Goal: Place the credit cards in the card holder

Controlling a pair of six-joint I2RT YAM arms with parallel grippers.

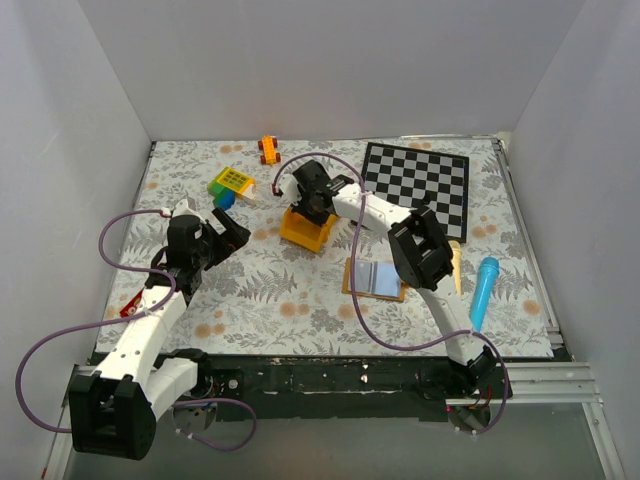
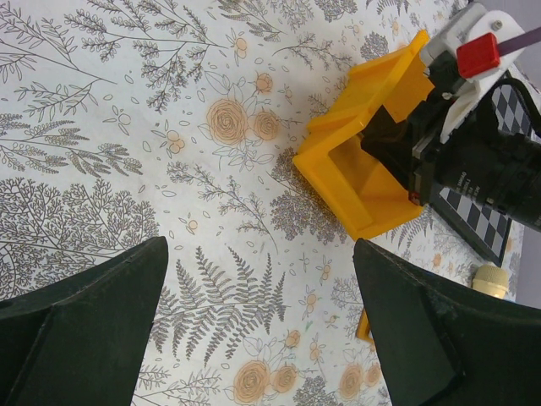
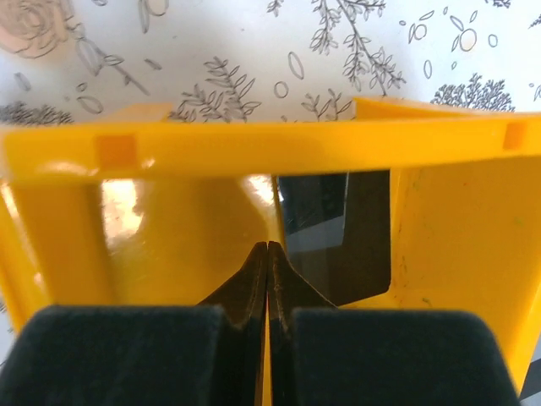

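In the top view my right gripper [image 1: 312, 210] reaches into the yellow card holder [image 1: 300, 233]; the right wrist view shows its fingertips [image 3: 254, 279] shut together inside the holder [image 3: 456, 220]. A dark card [image 3: 338, 237] stands in one compartment, just beyond those fingertips. The left wrist view shows the right gripper over the holder [image 2: 338, 186], partly hiding it. My left gripper [image 1: 230, 235] hangs open at the left, with nothing between its fingers. Whether other cards are inside is hidden.
A checkerboard [image 1: 410, 170] lies at back right, a wooden-framed board [image 1: 373, 279] at front centre, blue and beige cylinders [image 1: 484, 295] at right. Toys [image 1: 236, 182] sit at back left. The front-left middle of the table is clear.
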